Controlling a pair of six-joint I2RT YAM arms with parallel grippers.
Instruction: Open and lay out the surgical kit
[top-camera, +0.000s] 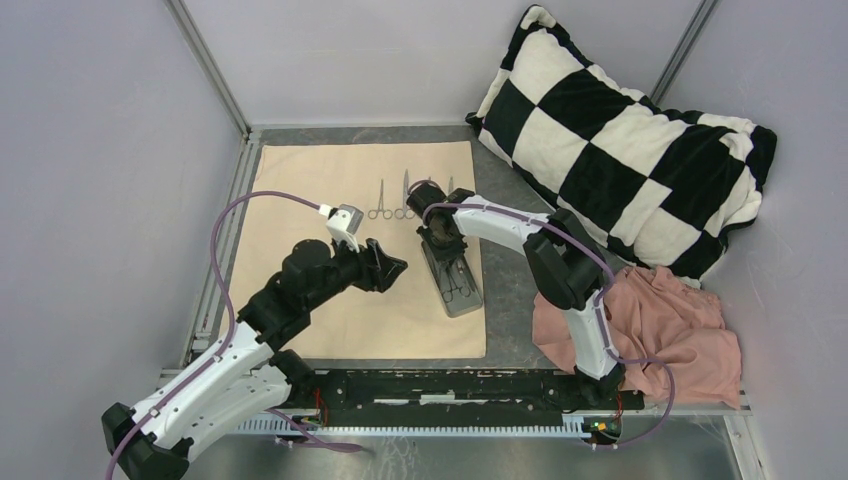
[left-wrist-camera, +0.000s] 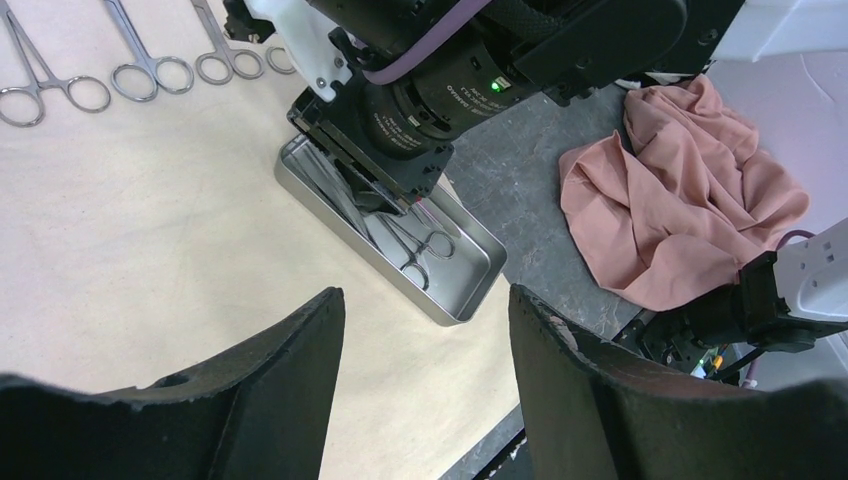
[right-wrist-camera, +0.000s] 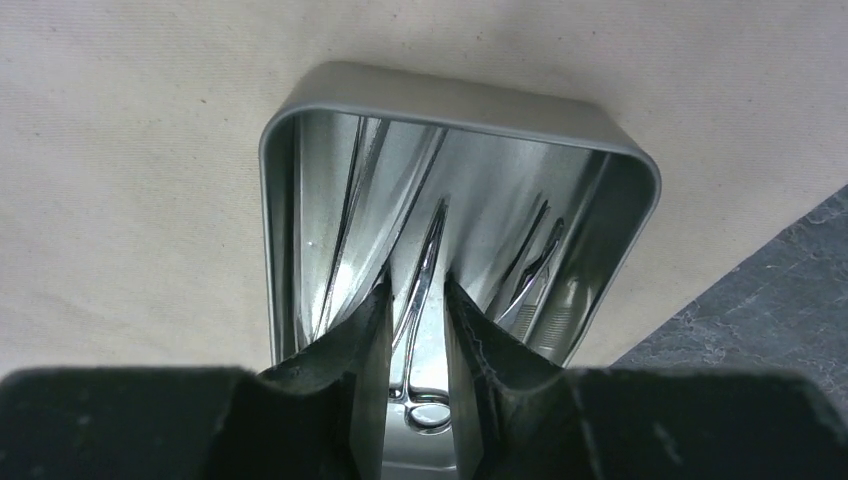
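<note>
A metal tray (top-camera: 465, 308) on the beige mat holds scissors (right-wrist-camera: 420, 300), long thin instruments (right-wrist-camera: 345, 230) and other small tools. My right gripper reaches down into the tray, fingers a little apart over the scissors; nothing is clearly gripped. My left gripper hangs left of the tray, open and empty. Several scissor-like instruments (left-wrist-camera: 140, 75) lie in a row on the mat at the back, partly hidden by the right arm.
A checkered pillow (top-camera: 620, 150) lies at back right, a pink cloth (top-camera: 660, 340) at front right. The left part of the mat (top-camera: 300, 180) is clear.
</note>
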